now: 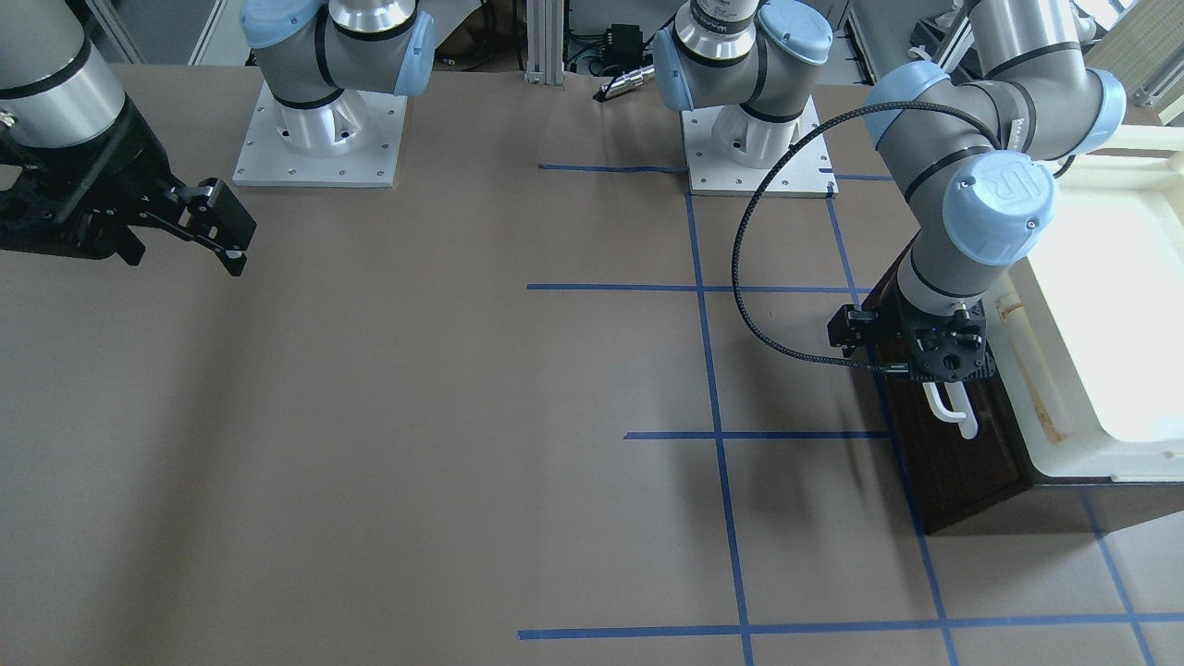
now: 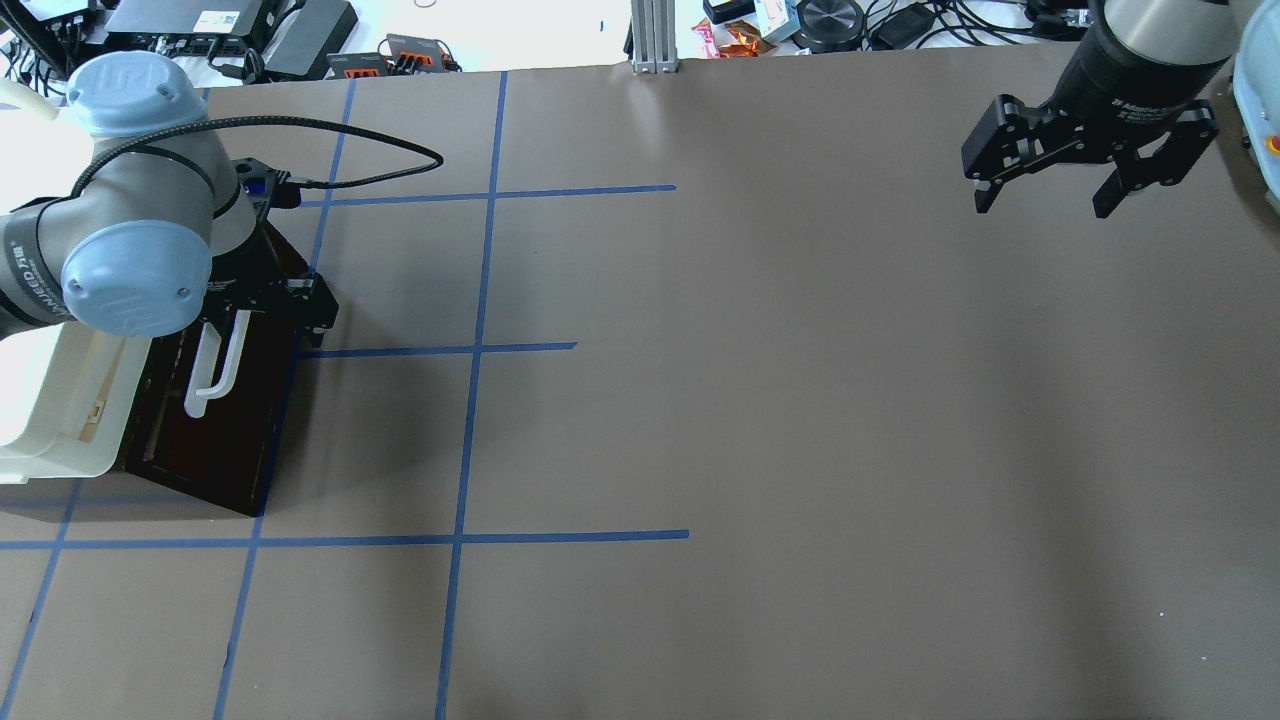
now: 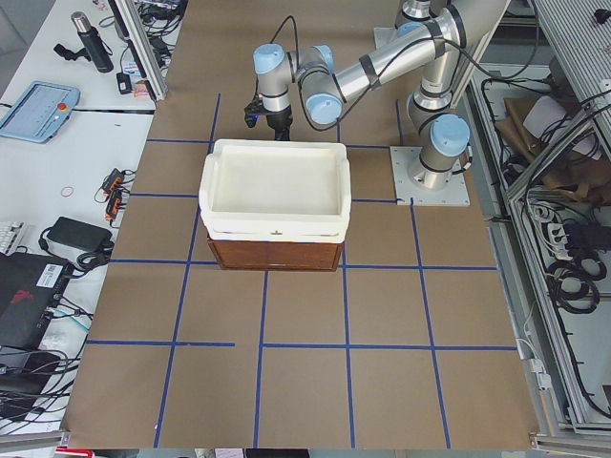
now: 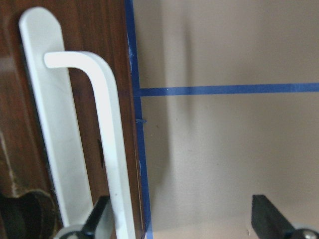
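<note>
A dark wooden box (image 1: 966, 466) carries a white open tray (image 3: 275, 191). On its side is a white door-style handle (image 4: 112, 144), also seen just below my gripper in the front view. My gripper is open over the box's side, one finger (image 4: 99, 219) between the handle's bar and its back plate, the other over the floor beside the box. Whether that finger touches the handle I cannot tell. In the top view my black gripper body partly hides the handle.
Blue tape lines (image 1: 721, 499) grid the floor. Another arm's black gripper (image 2: 1092, 144) stands apart across the floor. Further arm bases (image 1: 322, 155) are at the back. The floor between is clear.
</note>
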